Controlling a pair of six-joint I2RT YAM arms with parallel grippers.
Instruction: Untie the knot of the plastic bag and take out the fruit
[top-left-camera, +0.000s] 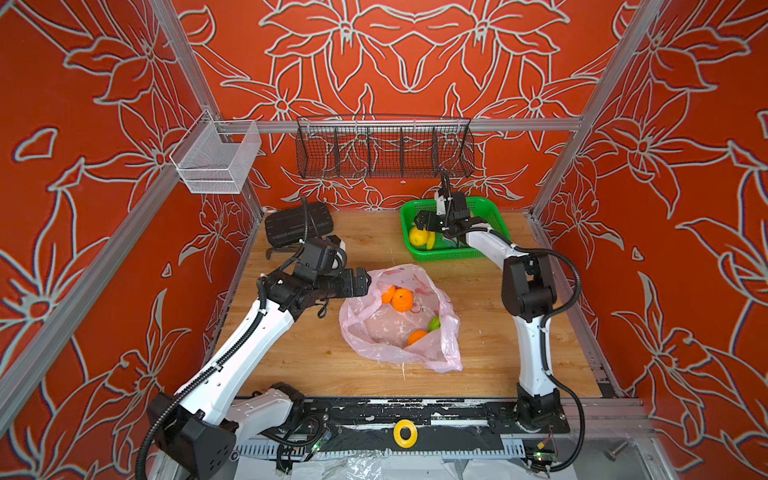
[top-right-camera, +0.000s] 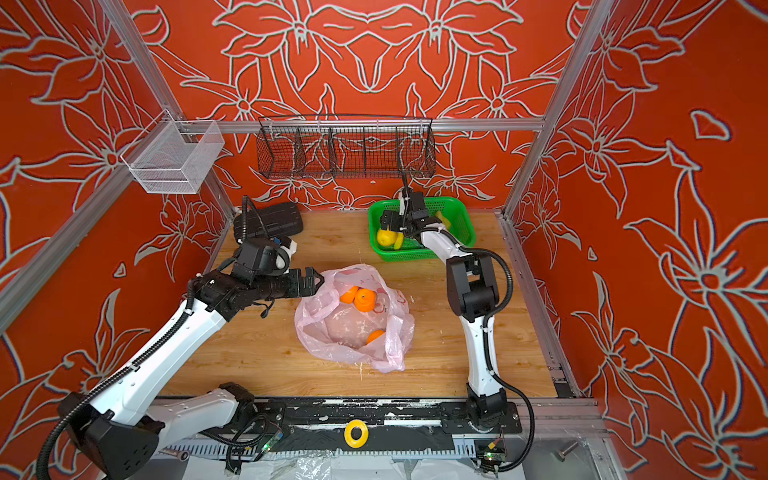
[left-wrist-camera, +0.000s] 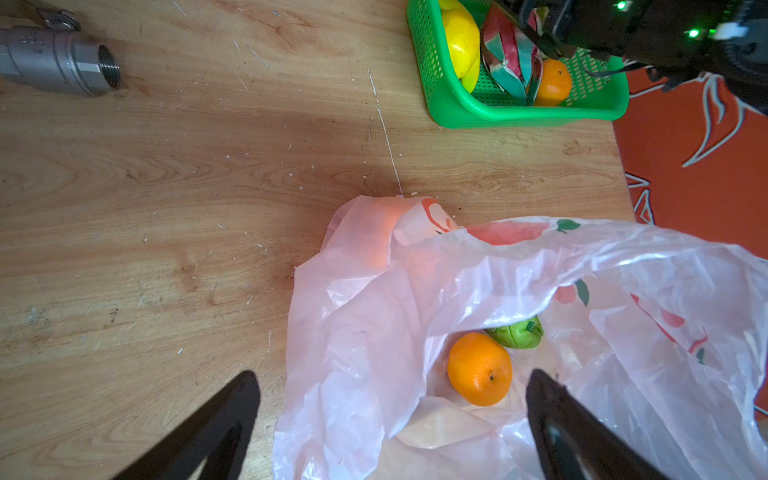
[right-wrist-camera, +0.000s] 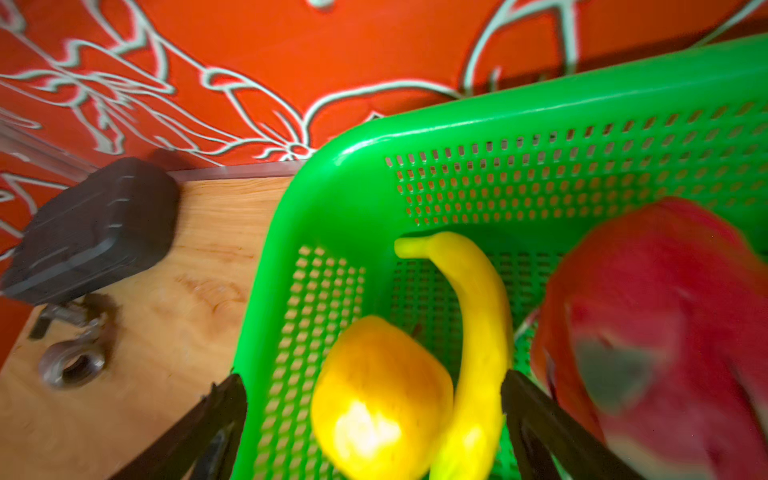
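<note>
The pink plastic bag lies spread with its mouth wide on the table, no knot showing. Inside it are two oranges at the back, another orange at the front and a green fruit. At the bag's back left edge my left gripper hangs open, nothing between its fingers. My right gripper is open over the left part of the green basket. A yellow fruit and a banana rest in the basket below its fingers.
The basket also holds a red fruit-like item and an orange. A dark case stands at the back left, and a metal valve lies near it. Bare table surrounds the bag. A wire rack hangs above the back.
</note>
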